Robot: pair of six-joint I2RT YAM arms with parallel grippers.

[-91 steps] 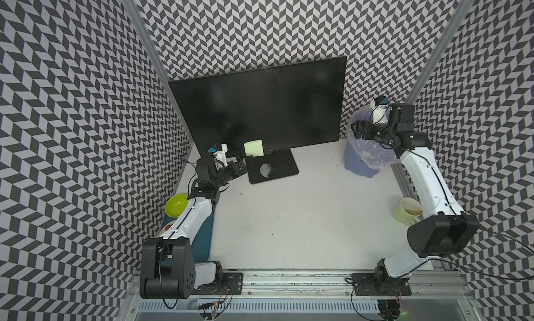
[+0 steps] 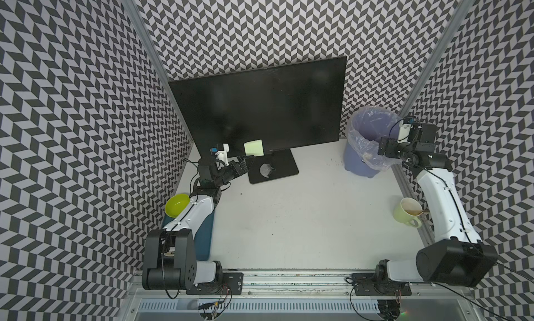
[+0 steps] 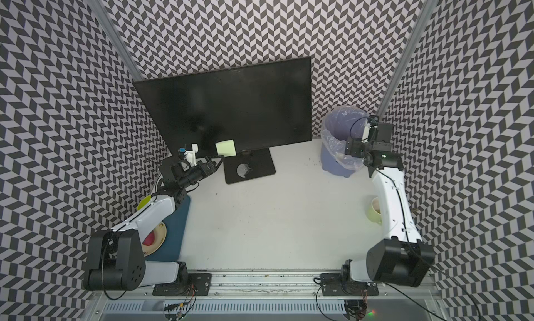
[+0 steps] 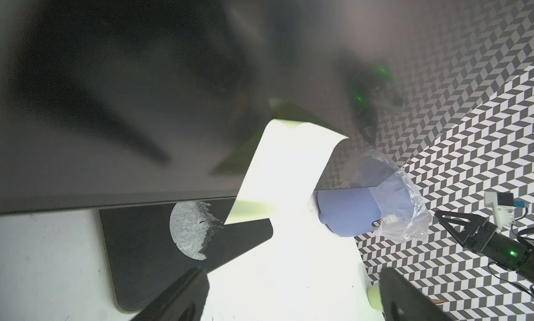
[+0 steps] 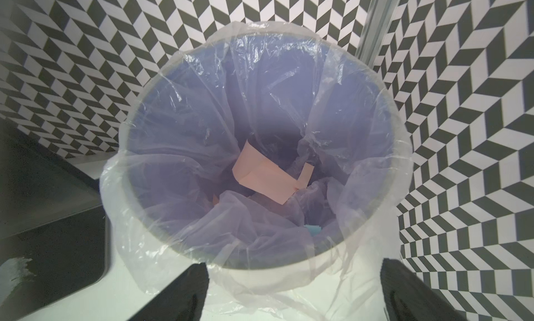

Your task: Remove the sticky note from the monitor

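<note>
A pale yellow-green sticky note clings near the lower edge of the black monitor, left of its middle. In the left wrist view the sticky note curls away from the screen, its lower end hanging past the bezel. My left gripper stands open just in front of it, its fingers apart and not touching the paper. Over at the bin, my right gripper is open too, with nothing held between its fingers.
A blue bin with a clear plastic liner stands right of the monitor; crumpled pink paper lies inside. A light green mug sits at the right edge. A lime bowl is at the left. The table's middle is clear.
My right arm has drawn back toward the right and the front, away from over the bin. The left arm has shifted very slightly; the sticky note looks unmoved.
</note>
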